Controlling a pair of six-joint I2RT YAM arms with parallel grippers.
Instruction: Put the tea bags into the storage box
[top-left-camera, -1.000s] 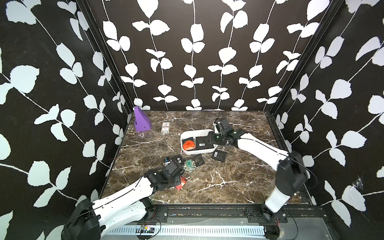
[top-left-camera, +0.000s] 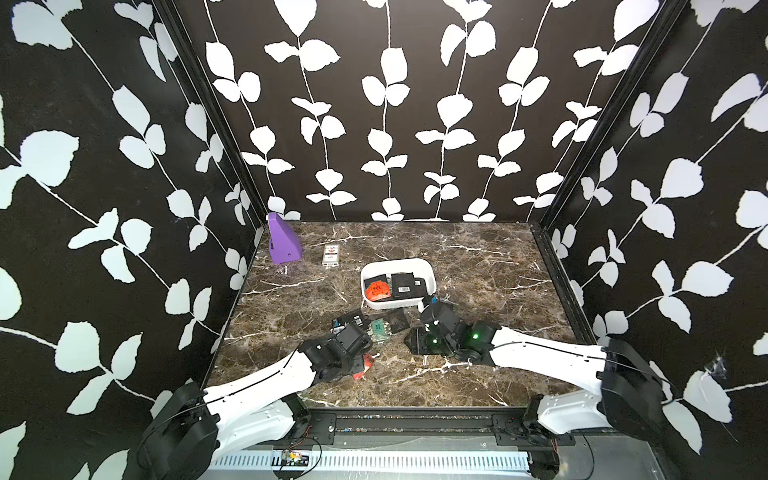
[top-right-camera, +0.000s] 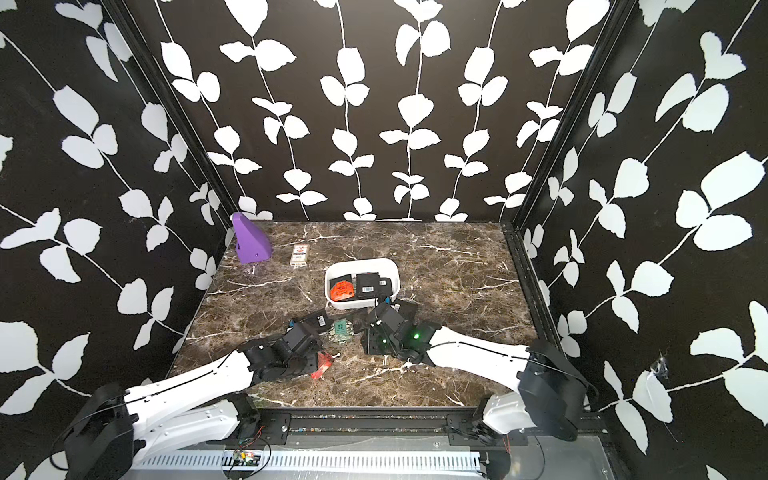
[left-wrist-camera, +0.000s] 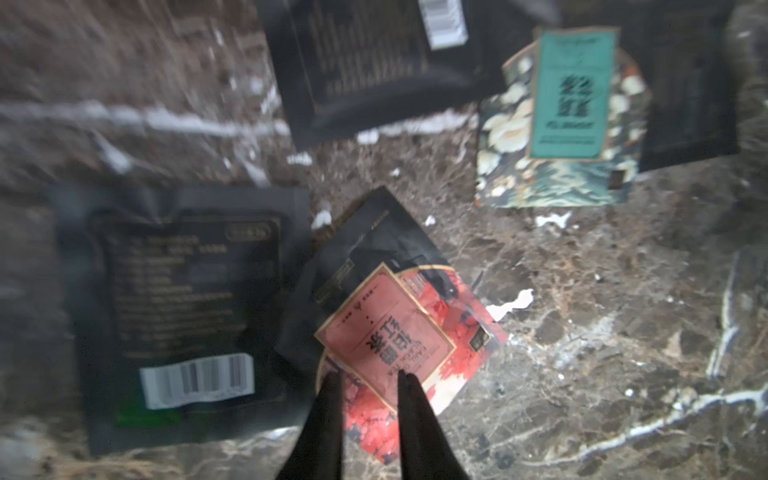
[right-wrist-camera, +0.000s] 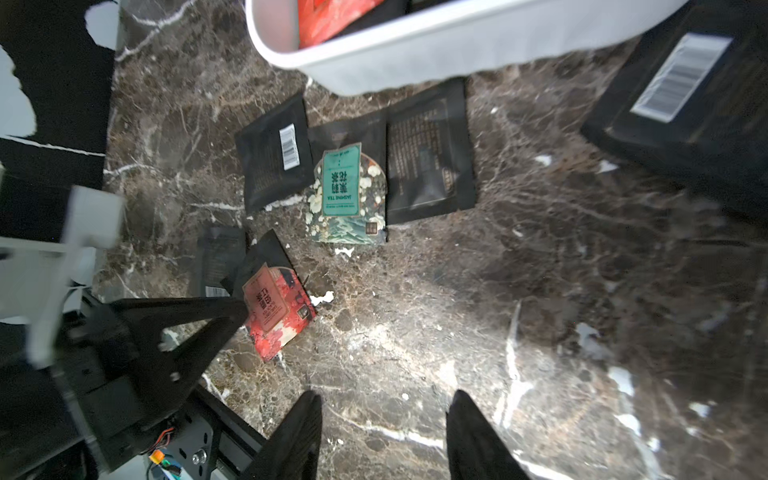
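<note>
The white storage box (top-left-camera: 397, 302) stands mid-table with black packets and an orange one inside. In the left wrist view a red-labelled tea bag (left-wrist-camera: 392, 328) lies partly over a black bag (left-wrist-camera: 184, 312). My left gripper hovers over the red bag, fingers part open, with no grip on it visible. Behind it lie another black bag (left-wrist-camera: 384, 64) and a green-labelled tea bag (left-wrist-camera: 572, 112), which overlaps a further black bag (right-wrist-camera: 432, 152). My right gripper is open and empty above bare marble, with one black bag (right-wrist-camera: 704, 104) to its right.
A purple stand (top-left-camera: 283, 240) and a small white-and-red pack (top-left-camera: 331, 255) stand at the back left. The two grippers are fairly close together in front of the box. Table space on the right side is clear.
The right arm has come from over the box's right end toward the table's front and left. My left gripper has shifted slightly right, near the red bag.
</note>
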